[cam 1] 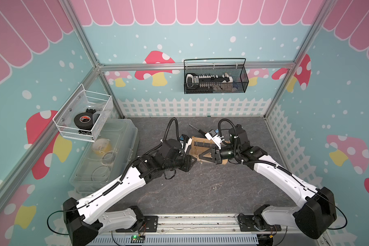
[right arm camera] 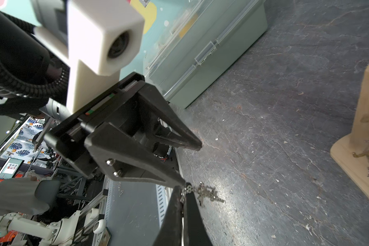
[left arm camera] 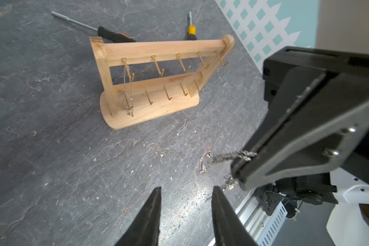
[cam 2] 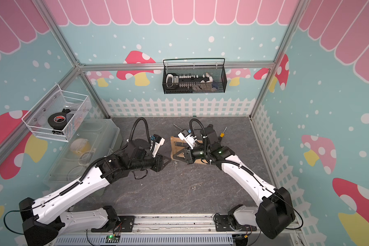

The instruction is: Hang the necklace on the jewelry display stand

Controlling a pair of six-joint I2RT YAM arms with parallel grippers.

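The wooden display stand has brass hooks, with a chain hanging on its leftmost ones. My right gripper is shut on a thin silver necklace; short lengths of chain show at its tip, also in the left wrist view. My left gripper faces it, fingers apart with nothing between them, just short of the right one. In both top views the two grippers meet in front of the stand, which they partly hide. A small pile of chain lies on the table.
Screwdrivers lie behind the stand. A lidded plastic box stands at the left. A black wire basket hangs on the back wall, a white one on the left. The front of the table is mostly bare.
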